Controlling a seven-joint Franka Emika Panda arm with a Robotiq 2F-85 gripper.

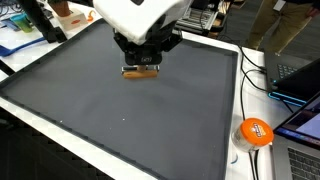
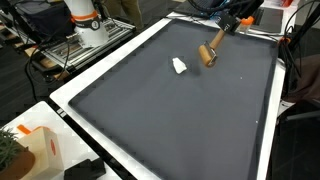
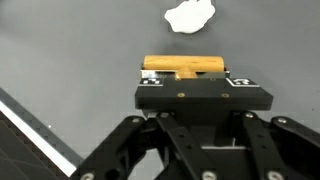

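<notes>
A wooden mallet-like tool, with a brown cylinder (image 2: 207, 55) at the end of an orange-tan handle (image 2: 217, 40), hangs from my gripper (image 1: 142, 60). My fingers are shut on that handle. From the wrist, the cylinder (image 3: 185, 63) lies crosswise just beyond the dark fingers (image 3: 240, 95), with a bit of tan neck showing between them. The cylinder (image 1: 140, 72) hangs low over the dark grey board; whether it touches the surface I cannot tell. A small white piece (image 3: 190, 15) rests on the board close to the tool, seen also as a white scrap (image 2: 179, 65) beside it.
Most of the grey board (image 1: 130, 115) is bare. An orange-and-white round object (image 1: 253, 133) stands off its right side, near a laptop (image 1: 300, 160). Cables lie along the board's far right. A white robot base (image 2: 88, 25) stands at the far left.
</notes>
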